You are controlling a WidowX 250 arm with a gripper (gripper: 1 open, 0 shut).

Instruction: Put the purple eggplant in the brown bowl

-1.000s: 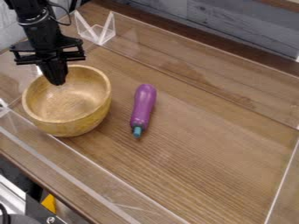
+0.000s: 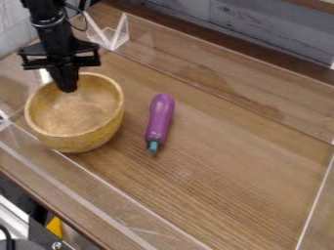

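Note:
The purple eggplant (image 2: pixel 160 118) lies on the wooden table to the right of the bowl, its teal stem end pointing toward the front. At the left stands the brown bowl (image 2: pixel 76 134), which looks empty. My black gripper (image 2: pixel 64 83) is over the bowl's back rim, its tips pointing down, well to the left of the eggplant. The fingertips are small and dark here, so whether they are apart or together cannot be made out.
A clear plastic piece (image 2: pixel 109 35) stands behind the bowl at the back left. To the right of the eggplant the wooden table (image 2: pixel 235 146) is bare. A dark surface (image 2: pixel 294 39) runs along the back right.
My gripper has shifted slightly to the right over the bowl's back rim. The eggplant and the bowl have stayed in place.

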